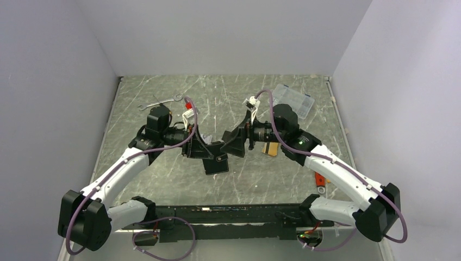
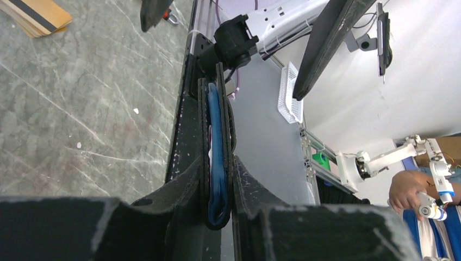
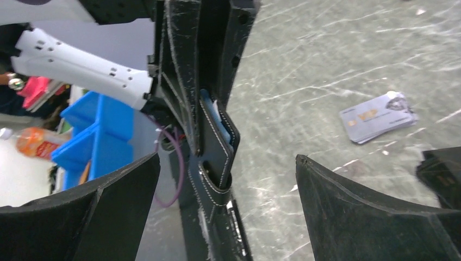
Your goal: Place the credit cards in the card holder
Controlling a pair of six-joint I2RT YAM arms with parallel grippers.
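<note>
Pinched upright in my left gripper [image 1: 208, 154] is the black card holder [image 1: 216, 167]. A blue card [image 2: 216, 157] sits between its leaves in the left wrist view. From the right wrist view, the holder [image 3: 218, 149] shows a bit of blue at its top edge. My right gripper is open, its fingers spread to either side of the holder, with nothing gripped. A small stack of grey cards [image 3: 376, 117] lies flat on the table. Yellow cards with a dark stripe [image 2: 39, 15] lie apart from it, partly behind the right arm from above.
A clear compartment box [image 1: 293, 100] stands at the back right. A wrench [image 1: 160, 102] lies at the back left, with a red-handled tool [image 1: 188, 105] near it. An orange-handled tool [image 1: 319, 180] is at the right. The front middle of the table is free.
</note>
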